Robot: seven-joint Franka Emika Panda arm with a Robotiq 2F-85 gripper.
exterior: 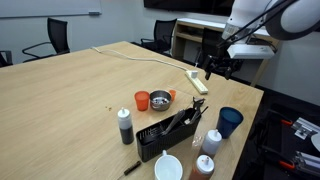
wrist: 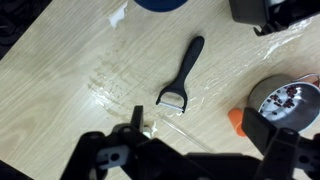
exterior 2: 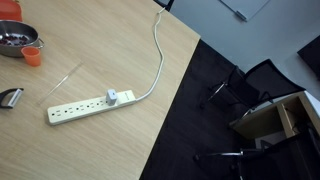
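Note:
My gripper [exterior: 218, 73] hangs above the right part of the table in exterior view 1. In the wrist view the gripper is open, its fingers wide apart with nothing between them. Below it on the table lies a peeler with a black handle [wrist: 187, 62], its pale head turned toward the gripper. At the left edge of exterior view 2, a black-and-white piece [exterior 2: 10, 98] looks like part of this peeler.
A metal pot [exterior: 161, 101] stands by a small orange cup [exterior: 173, 95] and a red cup [exterior: 142, 101]. Nearer are a black box [exterior: 150, 146], blue cup [exterior: 229, 121], white mug [exterior: 168, 167] and bottles. A power strip [exterior 2: 85, 107] lies behind. The table's left is largely clear.

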